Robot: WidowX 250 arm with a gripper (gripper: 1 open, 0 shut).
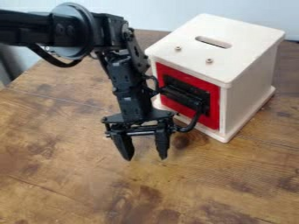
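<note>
My black gripper (143, 146) hangs fingertips-down over the wooden table at the centre of the view, its two fingers apart with nothing between them. Behind it to the right stands a pale wooden box (246, 98) with a slot in its top and a red front panel (214, 123) carrying a black fitting, partly hidden by my arm and a cable.
The brown wooden table (82, 184) is clear in the foreground and on the left. Its back edge runs behind the arm at the upper left, with a pale wall beyond.
</note>
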